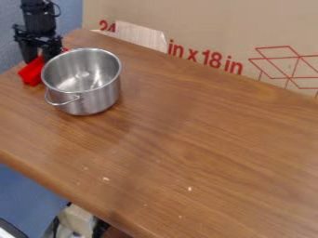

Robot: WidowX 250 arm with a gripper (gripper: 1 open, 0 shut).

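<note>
At the back left of the wooden table, my black gripper [35,54] reaches down onto a red object [33,74], partly behind a steel pot [82,85] with a side handle. The gripper looks shut on the red object, though its fingertips are small and dark in the camera view. The red object lies at the table's left edge, beside the pot.
A cardboard sheet [248,28] with red printing stands along the back. The middle and right of the table are clear. The left edge drops off to a blue surface [25,195].
</note>
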